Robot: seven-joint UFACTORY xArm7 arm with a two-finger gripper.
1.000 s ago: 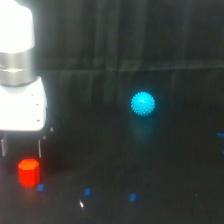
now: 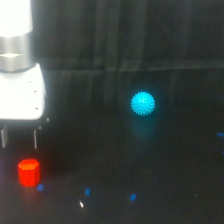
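Observation:
At the lower left, a red block [image 2: 28,175] with an angular outline rests on the dark surface. My white gripper [image 2: 20,138] reaches in from the upper left. Its two thin dark fingers stand wide apart, so it is open, and nothing shows between them. In the picture the fingertips end just above the block's top, apart from it. A bright blue spiky ball [image 2: 143,103] sits well off to the right. How deep the gripper stands relative to the block is hard to tell.
Small blue marks [image 2: 87,191] dot the black surface, with another blue mark [image 2: 220,134] at the right edge. A dark wrinkled backdrop [image 2: 150,40] fills the rear. Between the red block and the ball the surface looks clear.
My gripper has shifted slightly up and to the left in the picture, its fingers still apart. The red block and the blue ball look unmoved.

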